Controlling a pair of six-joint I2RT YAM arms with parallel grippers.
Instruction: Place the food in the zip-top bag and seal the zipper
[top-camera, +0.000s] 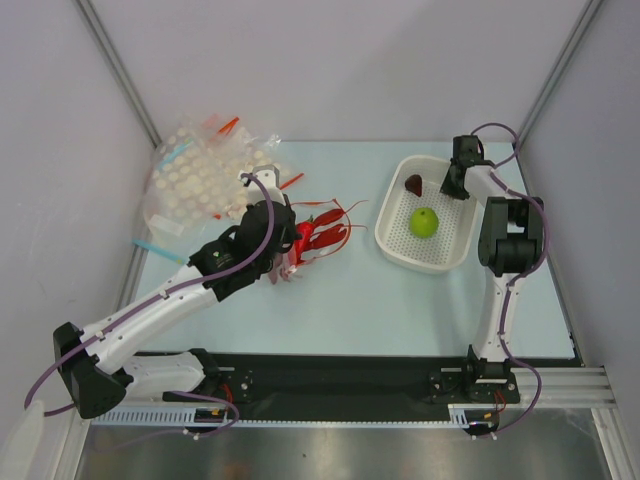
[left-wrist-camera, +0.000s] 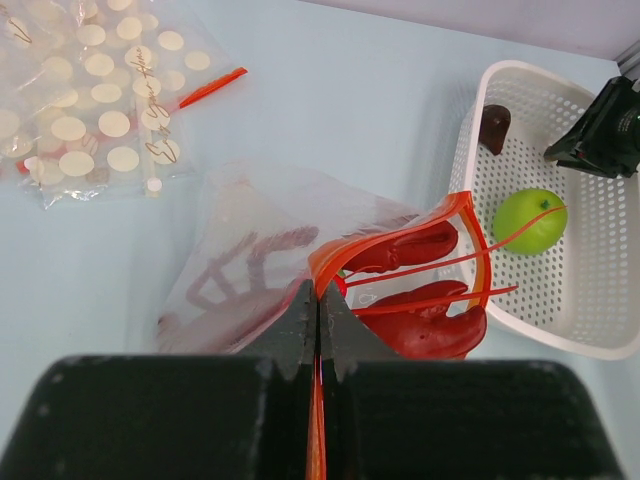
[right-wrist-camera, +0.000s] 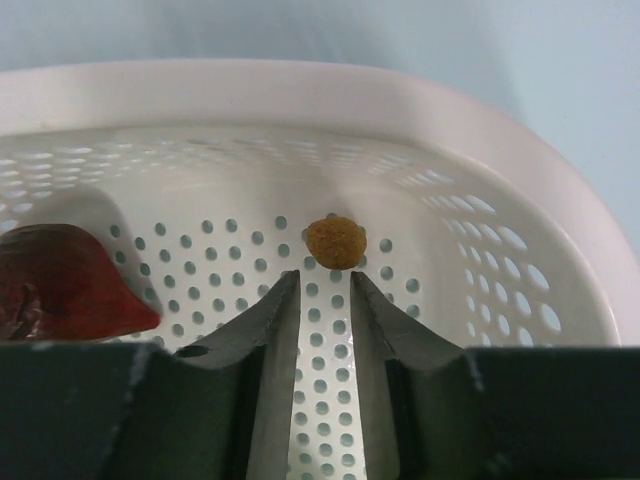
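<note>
A zip bag (left-wrist-camera: 230, 290) with red food inside lies at the table's middle, its orange zipper edge raised; my left gripper is shut on that edge. My right gripper reaches down into the white basket (top-camera: 386, 220), its fingertips slightly apart just before a small brown round piece (right-wrist-camera: 335, 241), nothing visibly between them. The basket also holds a dark red piece (right-wrist-camera: 70, 285) and a green apple (top-camera: 423, 223).
Flat empty bags (top-camera: 205, 175) with dotted print lie at the back left. Bare table is free in front of the basket and at the middle back.
</note>
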